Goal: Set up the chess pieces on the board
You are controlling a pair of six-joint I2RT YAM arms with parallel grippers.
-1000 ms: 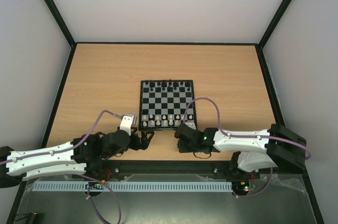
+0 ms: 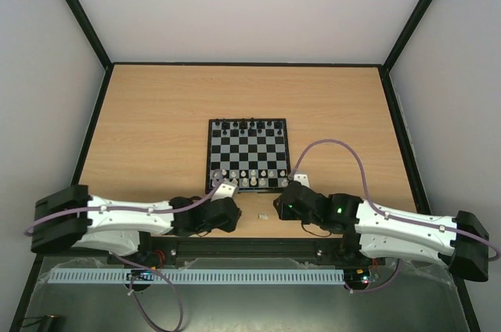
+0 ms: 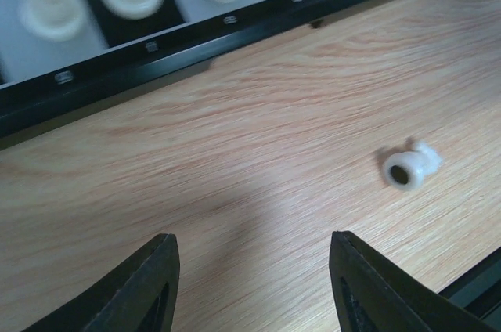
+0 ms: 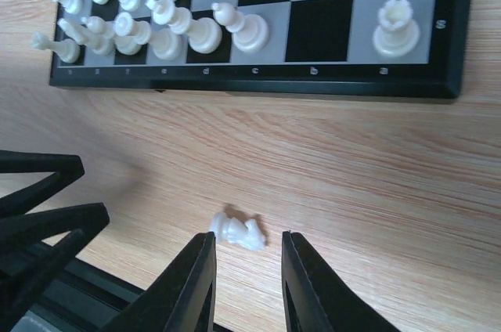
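A single white chess piece (image 2: 263,217) lies on its side on the wood in front of the board, between my two arms; the left wrist view shows the same fallen piece (image 3: 411,166) on the right. The chessboard (image 2: 248,150) has white pieces along its near side and black ones at the far side. My left gripper is open above bare wood, left of the fallen piece. My right gripper is open too; in its view the piece (image 4: 238,231) shows between the fingertips, down on the wood. Nothing is between either pair of fingers.
A white rook (image 4: 396,28) stands at the board's near right corner, with one empty square to its left. At the left in the right wrist view, black fingers (image 4: 55,226) of the other gripper reach in. The table's front edge (image 3: 479,283) is close.
My left arm has swung right and toward the table's front edge. The right arm has drawn back to the right, uncovering the fallen white piece.
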